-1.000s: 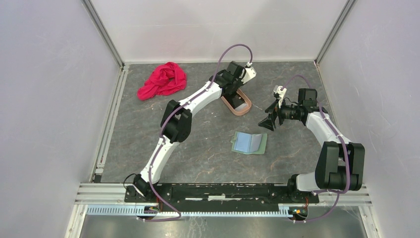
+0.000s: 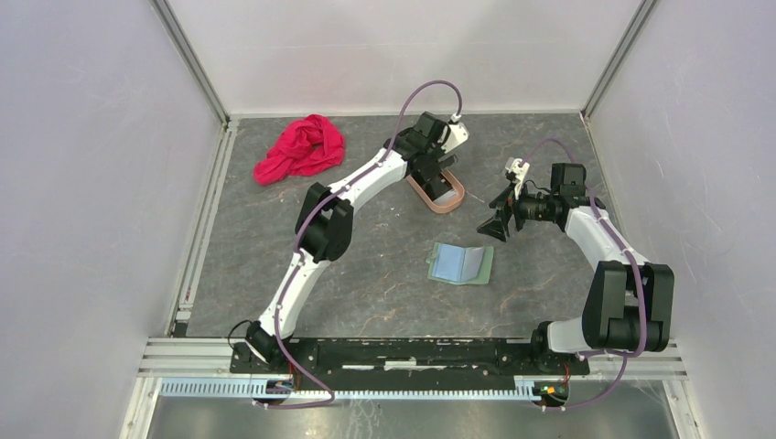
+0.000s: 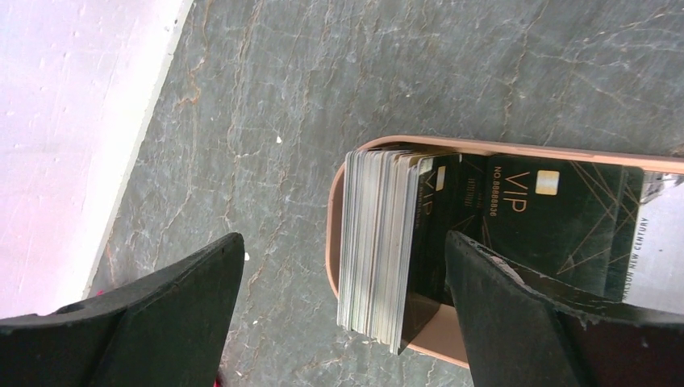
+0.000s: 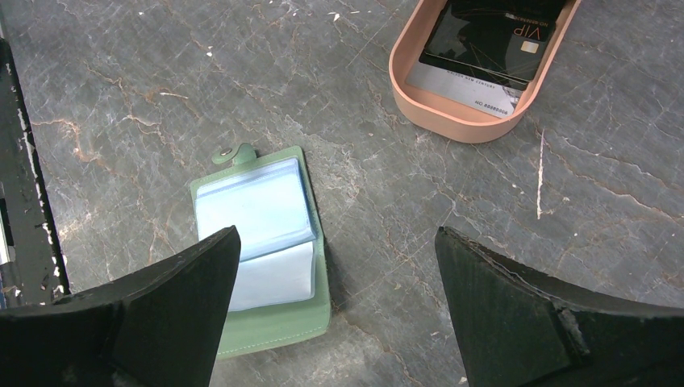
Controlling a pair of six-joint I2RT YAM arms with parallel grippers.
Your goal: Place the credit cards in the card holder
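Note:
A salmon tray (image 2: 446, 206) holds credit cards: a standing stack (image 3: 373, 242) at one end, with black VIP cards (image 3: 548, 222) and a silver card (image 4: 460, 89) lying flat beside it. My left gripper hangs open over that stack, its fingers on either side, with no grip visible. The green card holder (image 4: 266, 326) lies open on the table, its clear sleeves showing. My right gripper is open and empty, above the table near the holder and the tray.
A crumpled red cloth (image 2: 297, 151) lies at the back left. White walls (image 2: 412, 55) bound the grey table (image 2: 366, 274) at the back and sides. The front middle and left of the table are clear.
My left gripper has shifted very slightly to the left over the tray. The right arm and the card holder have stayed where they were.

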